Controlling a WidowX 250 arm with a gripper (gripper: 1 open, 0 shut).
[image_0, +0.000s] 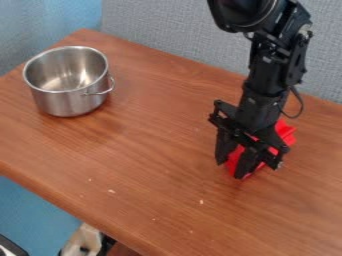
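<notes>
My black gripper (234, 157) is down on the right side of the wooden table, closed around a red object (282, 131). The fingers hide much of that object, so its shape is unclear; red shows behind and between them. A steel pot (67, 83) with side handles stands at the back left of the table, apart from the gripper.
The wooden table (134, 180) is bare in its middle and front. A grey wall (160, 22) runs along the back. The table's left edge drops to a blue surface (34, 200), with some unclear items at the bottom left.
</notes>
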